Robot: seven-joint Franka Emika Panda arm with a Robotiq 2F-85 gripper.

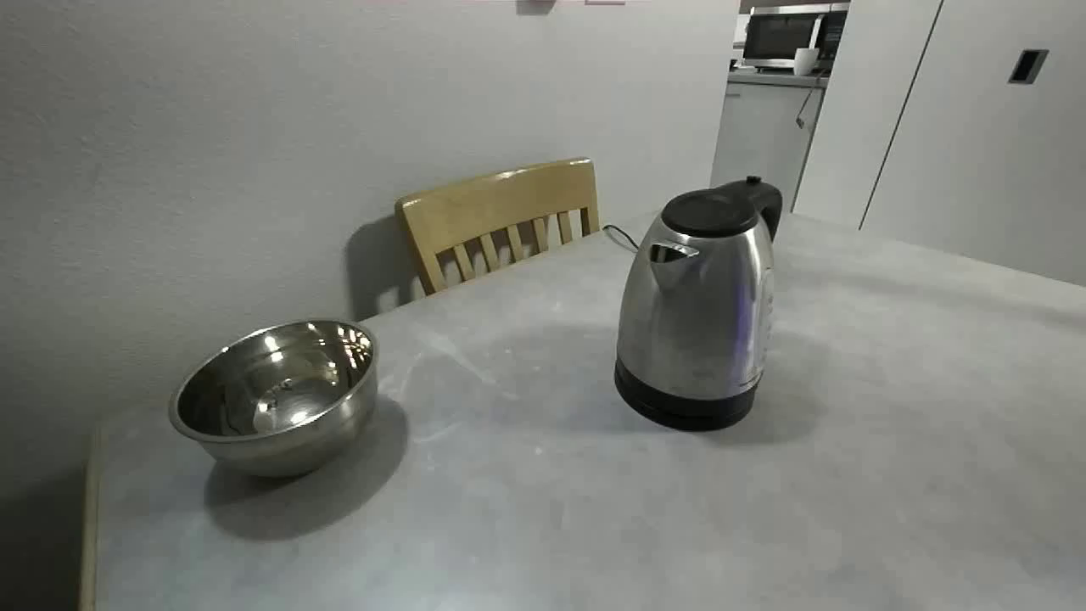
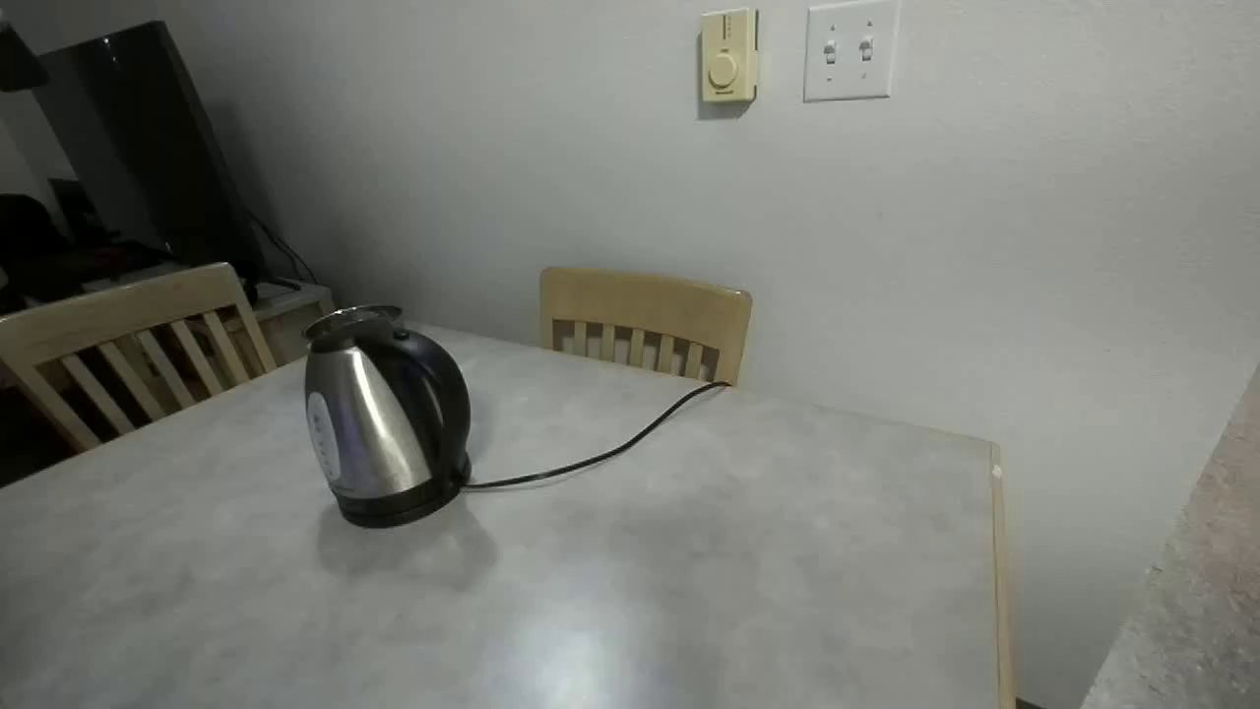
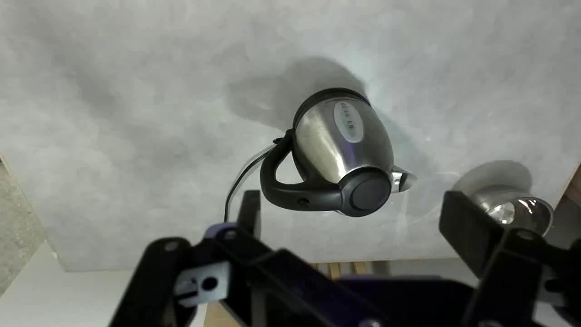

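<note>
A steel electric kettle [image 1: 692,316] with a black lid, base and handle stands upright on the grey table [image 1: 529,519]. In the wrist view the kettle [image 3: 343,144] appears beyond my fingertips, its handle towards the left and its spout towards the right. My gripper is open wide, with nothing held between its black fingers. A shiny steel bowl [image 1: 280,392] rests near the table's far-left edge in exterior view 1; part of the bowl [image 3: 517,210] shows behind the right finger in the wrist view. Only exterior view 2 includes part of the gripper, at the top-left edge.
A black cord [image 2: 602,455] runs from the kettle's base to the table edge by a wooden chair [image 2: 646,309]. Another chair [image 2: 130,343] stands at the left in exterior view 2. Around the kettle the tabletop is mostly clear, and a wall borders the chair side.
</note>
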